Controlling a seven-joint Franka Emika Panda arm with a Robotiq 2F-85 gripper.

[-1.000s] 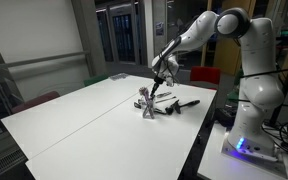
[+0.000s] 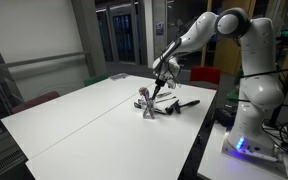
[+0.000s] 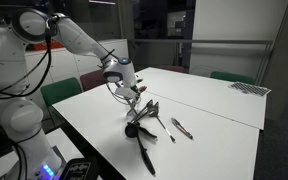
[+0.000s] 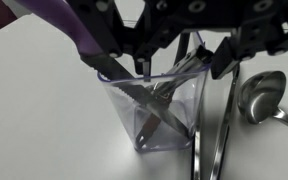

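A clear plastic container (image 4: 189, 105) stands on the white table under my gripper in the wrist view. It holds a knife blade (image 4: 134, 92) and other metal utensils. A purple handle (image 4: 59, 18) leans out at the upper left. My fingers (image 4: 146, 66) are apart over the container's rim, with a utensil handle showing in the gap and no visible grip on it. A ladle (image 4: 262, 97) lies on the table to the right of the container. In exterior view 1 the container (image 2: 150, 110) is partly lost among utensils, the gripper just above it.
Dark-handled utensils (image 2: 187, 105) lie on the table beside the container. In exterior view 2 a long dark utensil (image 3: 144, 150) lies nearer the camera and another (image 3: 182, 130) to the right. Much of the white table (image 2: 74, 125) is bare.
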